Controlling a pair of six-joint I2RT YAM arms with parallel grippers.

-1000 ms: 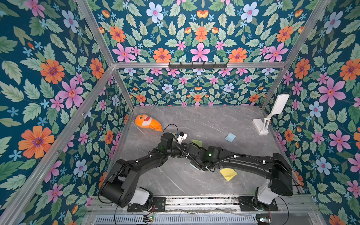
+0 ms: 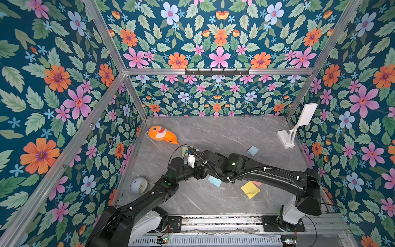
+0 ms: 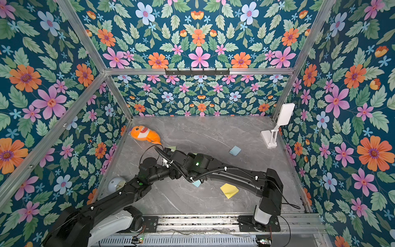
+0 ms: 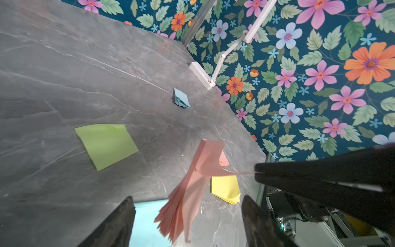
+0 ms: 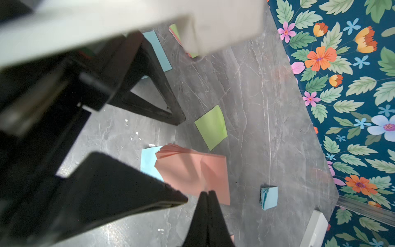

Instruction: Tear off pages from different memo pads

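In the left wrist view, a fanned pink memo pad (image 4: 193, 181) hangs in the air from a thin strip of its paper. That strip runs to the tips of my right gripper, which is shut on it. The right wrist view has the pink pad (image 5: 216, 175) just beyond the closed right fingertips. My left gripper is open, its two fingers apart with the fanned end of the pad facing the gap. A green sheet (image 4: 107, 145), a light blue sheet (image 4: 150, 222) and a yellow pad (image 4: 226, 188) lie on the table.
A small blue pad (image 2: 252, 150) lies near the table's middle right. Around the edges are an orange plush toy (image 2: 161, 133), a white lamp (image 2: 289, 138) and a grey-white round object (image 2: 139, 185). The back middle of the table is clear; both arms crowd the centre.
Over the last second my left arm has drawn back toward the left and front. The right hand has shifted a little left and back.
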